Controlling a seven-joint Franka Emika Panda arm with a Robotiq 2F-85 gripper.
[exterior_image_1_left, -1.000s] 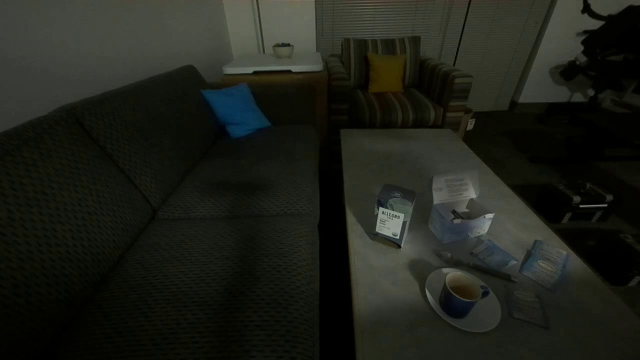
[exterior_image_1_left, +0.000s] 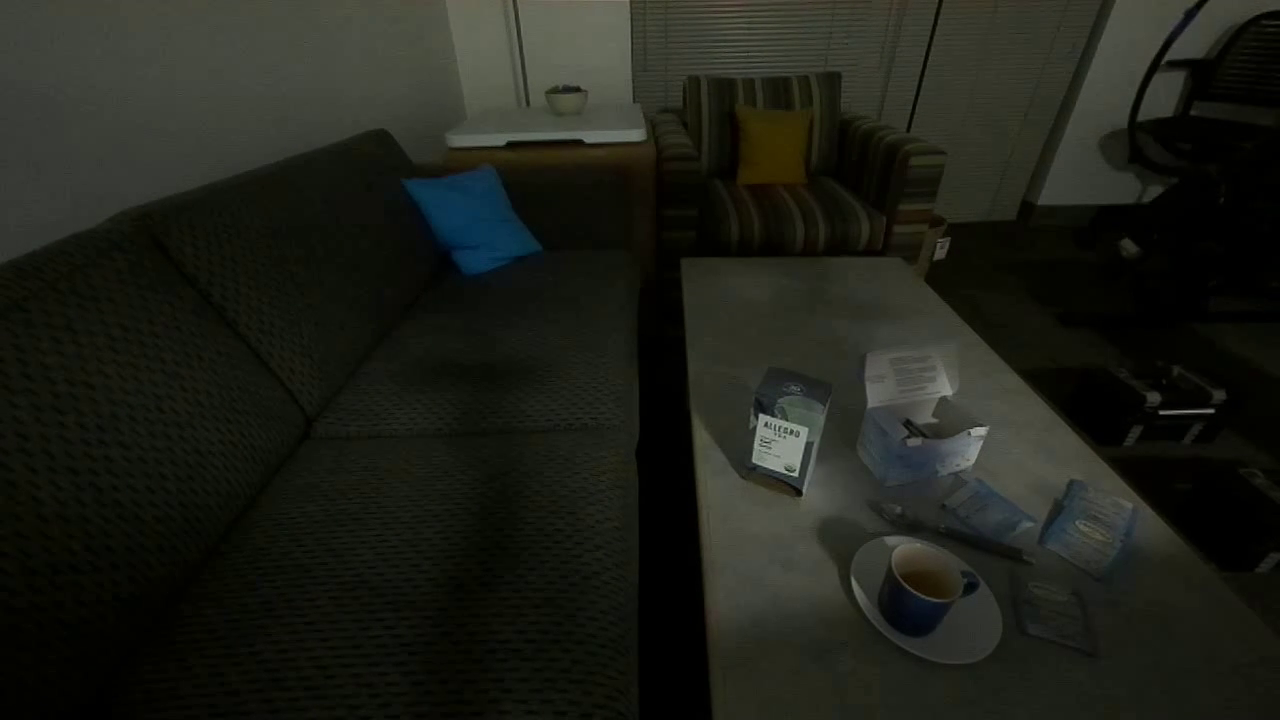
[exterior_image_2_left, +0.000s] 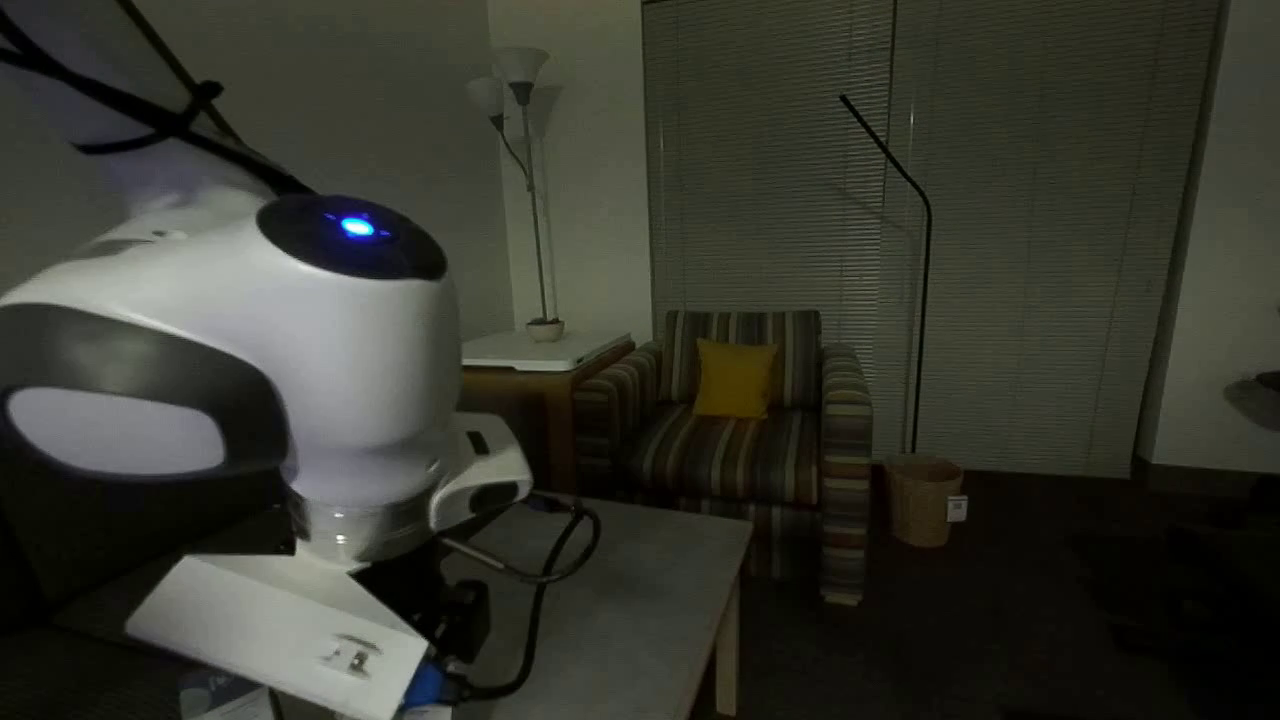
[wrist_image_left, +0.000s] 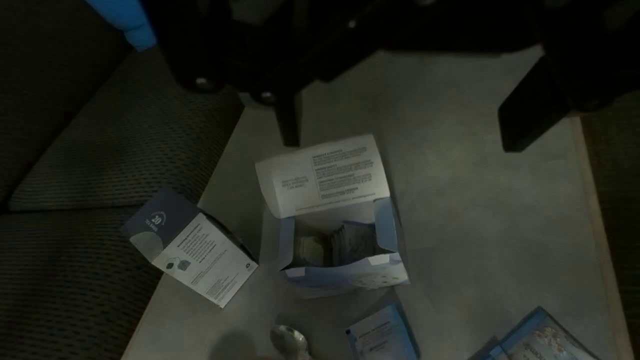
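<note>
Wide apart in the wrist view, the dark fingers of my gripper are open with nothing between them. Beneath them on the table stands an open tea box (wrist_image_left: 345, 273), its printed lid raised and packets (wrist_image_left: 354, 242) inside. To its left is an upright Allegro tea box (wrist_image_left: 204, 258). A spoon (wrist_image_left: 289, 341) and blue packets (wrist_image_left: 384, 336) lie nearer the camera. Exterior view 1 shows a blue cup (exterior_image_1_left: 918, 594) of brownish liquid on a white saucer (exterior_image_1_left: 978, 642). In exterior view 2 my arm hides most of the table, and the fingers are out of sight.
A dark sofa (exterior_image_1_left: 504, 540) runs along the table's left side. Dark cases (exterior_image_1_left: 1158, 402) rest on the floor at right.
At the upper right of exterior view 1, the dark shape has shifted, and the chair there now shows more. Objects on the table have not moved.
</note>
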